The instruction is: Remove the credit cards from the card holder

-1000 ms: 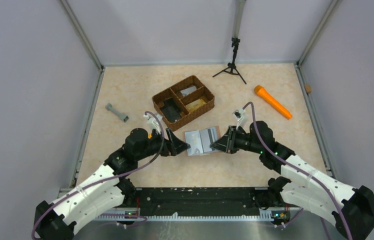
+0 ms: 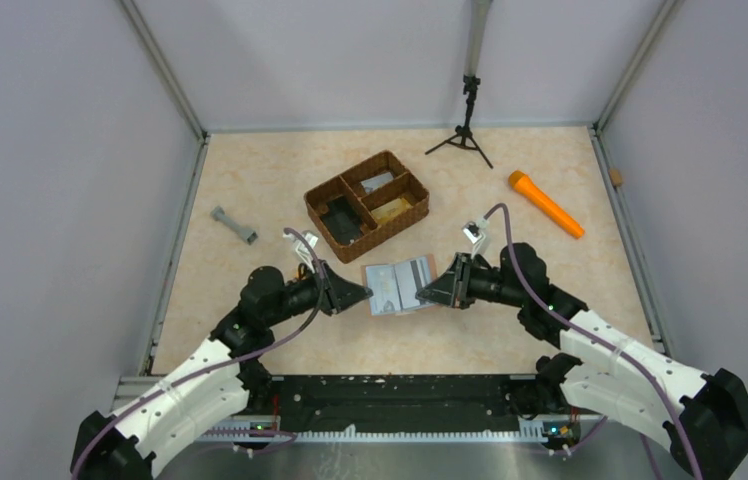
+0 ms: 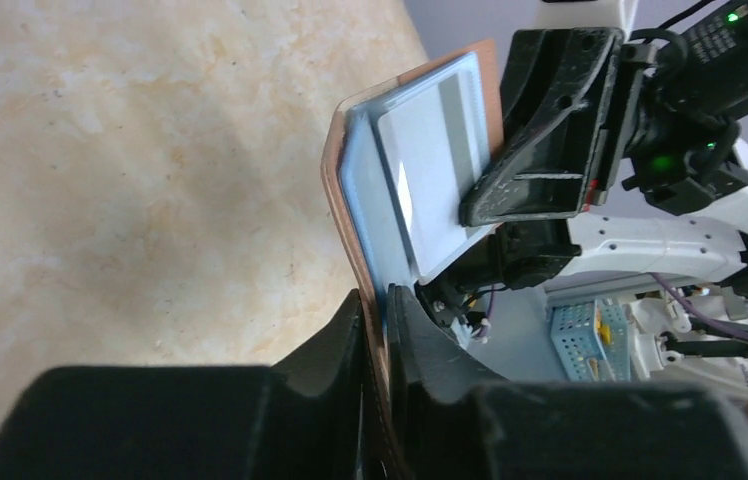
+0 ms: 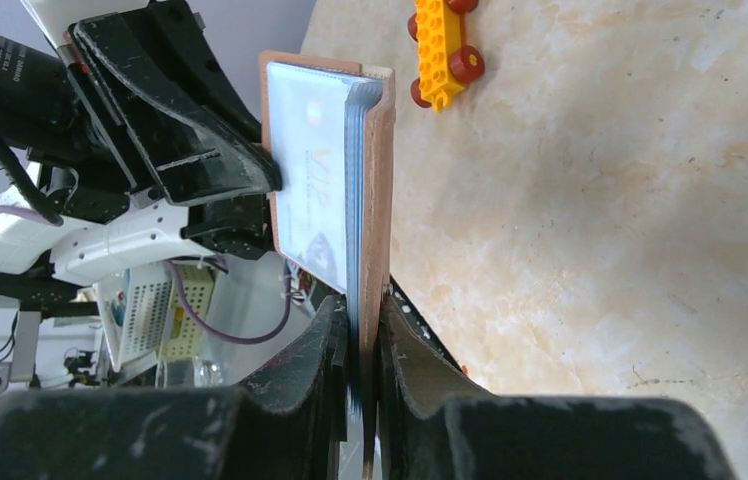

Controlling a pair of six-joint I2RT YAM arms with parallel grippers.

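Between my two arms an open brown card holder point(image 2: 428, 267) is held up, its clear sleeves spread and pale cards in them. In the right wrist view a pale card point(image 4: 312, 170) with faint "VIP" lettering shows in a sleeve. My right gripper is shut on the holder's right edge. At the left edge, the fingers of my left gripper stand close together on either side of the brown cover and sleeves; whether they press on it cannot be told. The parts of the holder behind the fingers are hidden.
A divided wicker basket point(image 2: 370, 240) stands behind the holder, with dark, yellow and white items inside. An orange microphone-shaped object point(image 2: 547, 205) lies right, a grey tool point(image 2: 234, 226) left. A yellow toy car point(image 4: 438, 55) is on the table. The front middle is clear.
My left gripper's fingers have come closer together and its arm has shifted slightly left. The holder has moved a little left. The right arm has barely moved and keeps its hold.
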